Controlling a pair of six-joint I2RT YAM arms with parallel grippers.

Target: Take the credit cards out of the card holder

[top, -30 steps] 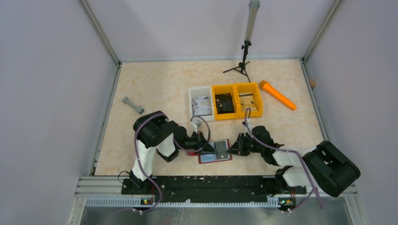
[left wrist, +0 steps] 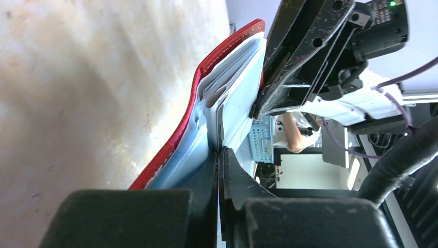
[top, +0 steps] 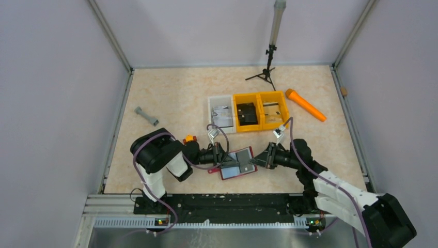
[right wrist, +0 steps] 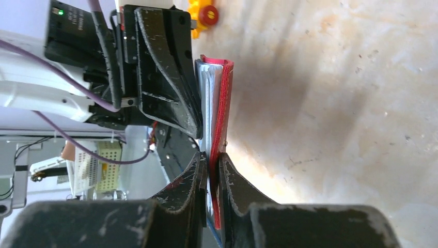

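The card holder (top: 238,164), red-edged with light sleeves and a grey part, lies in the lower middle between my grippers. In the left wrist view its red edge (left wrist: 175,139) and layered sleeves stand upright; my left gripper is shut at them, and whether anything is between its tips is hard to tell. In the right wrist view my right gripper is shut on the card holder (right wrist: 223,103), seen edge-on, with the left gripper's body just beyond it.
A white bin (top: 212,111) and a yellow two-part bin (top: 261,95) sit behind the holder. An orange microphone (top: 306,105) lies at right, a grey tool (top: 146,116) at left, a tripod (top: 267,72) at the back.
Both arms have shifted in the top view, their bodies moving slightly outward and the purple cables with them. The card holder has tilted slightly between the grippers.
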